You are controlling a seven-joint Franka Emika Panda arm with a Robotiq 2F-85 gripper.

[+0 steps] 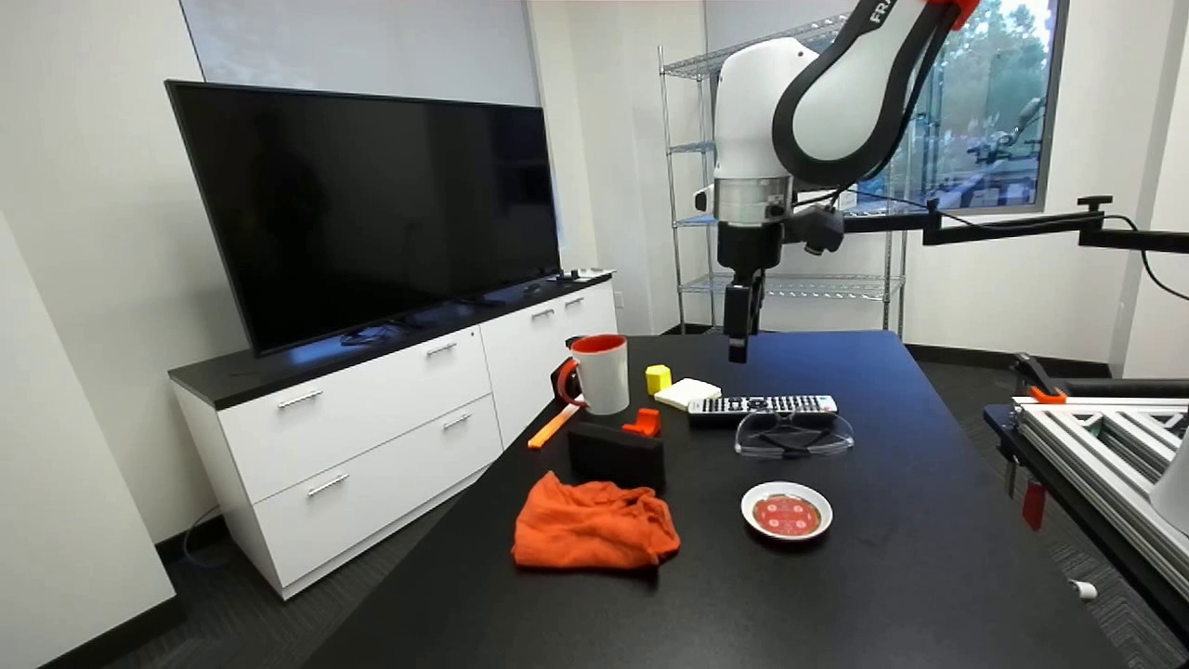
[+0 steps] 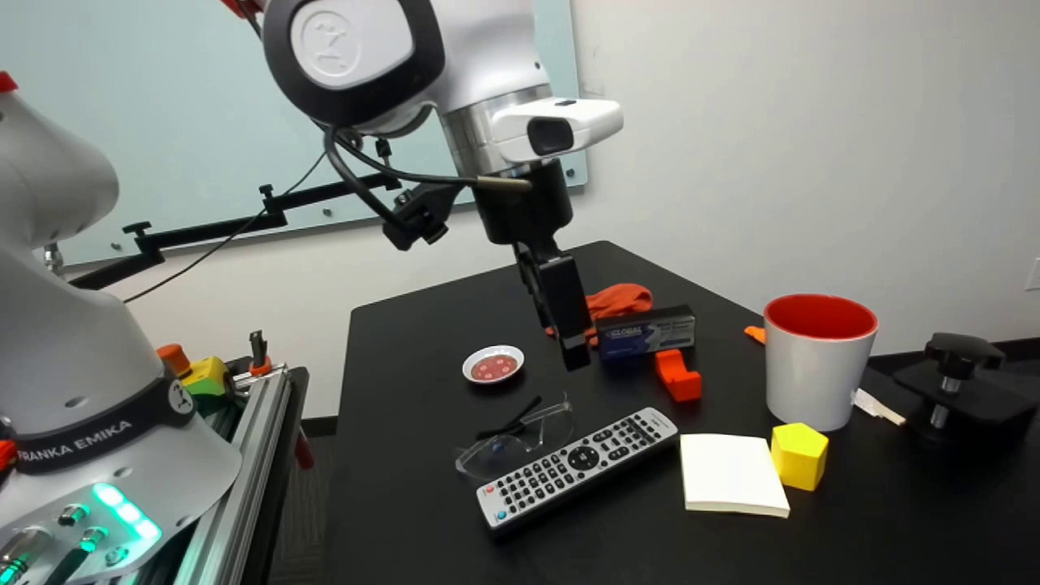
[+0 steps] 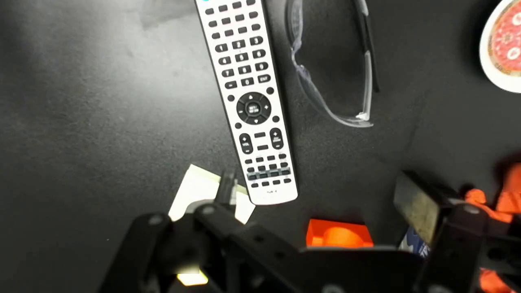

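Note:
My gripper is open above the table, nothing between its spread fingers. In the wrist view one finger overlaps the cream notepad (image 3: 188, 188), and the other is over the dark box near the orange cloth. Below the fingers lie the lower end of the silver remote (image 3: 254, 108) and, partly covered by the gripper, a small orange block (image 3: 338, 233). Clear glasses (image 3: 320, 92) rest beside the remote. Exterior view 2 shows the fingertips (image 2: 575, 353) off the tabletop, with the remote in front of them.
A white mug (image 2: 819, 380) with a red inside stands near a yellow block (image 2: 799, 455) and a black clamp (image 2: 960, 385). A small dish (image 1: 787, 511), a dark box (image 1: 616, 455) and an orange cloth (image 1: 594, 524) occupy the other end. Bare tabletop borders the remote.

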